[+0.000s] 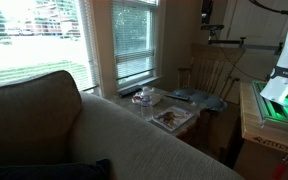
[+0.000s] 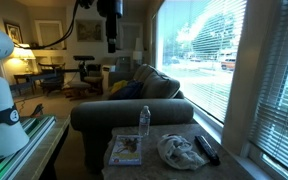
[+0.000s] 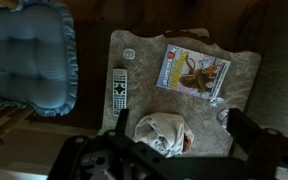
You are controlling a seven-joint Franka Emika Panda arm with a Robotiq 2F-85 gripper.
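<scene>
On a small stone-look side table (image 3: 154, 60) lie a magazine or DVD case (image 3: 192, 71) with a picture on its cover, a grey remote (image 3: 119, 92) and a crumpled white cloth (image 3: 164, 131). A clear bottle (image 2: 144, 121) stands upright by the sofa arm. My gripper looks open, with dark fingers far apart at the lower edge of the wrist view. It hangs well above the tabletop, touching nothing there, as exterior view 2 shows. The cloth appears between the fingers only because it lies far below.
A grey sofa (image 2: 162, 88) borders the table on one side and a window with blinds (image 2: 283, 110) on another. A chair with a blue cushion (image 3: 24, 58) stands close by. The robot's own wooden bench (image 1: 252, 117) is across from the sofa.
</scene>
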